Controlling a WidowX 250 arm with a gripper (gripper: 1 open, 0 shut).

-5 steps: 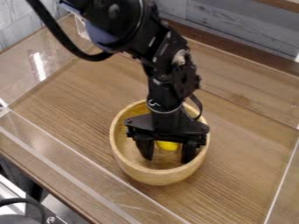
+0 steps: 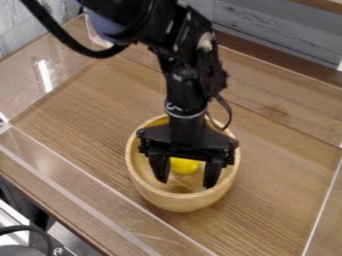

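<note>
The black arm comes down from the top centre of the camera view to my gripper [image 2: 186, 162], which is open inside a tan bowl [image 2: 179, 197]. A yellow object [image 2: 185, 166] lies in the bowl between the dark fingers, partly hidden by them. Whether the fingers touch it I cannot tell.
The bowl stands on a wooden table [image 2: 80, 110], with bare surface to the left and right. A white wall runs along the back, and a dark cable lies at the lower left corner beyond the table's edge.
My gripper has shifted slightly within the bowl since about a second ago, and the arm's upper part sits a little differently. The bowl looks to be in the same place.
</note>
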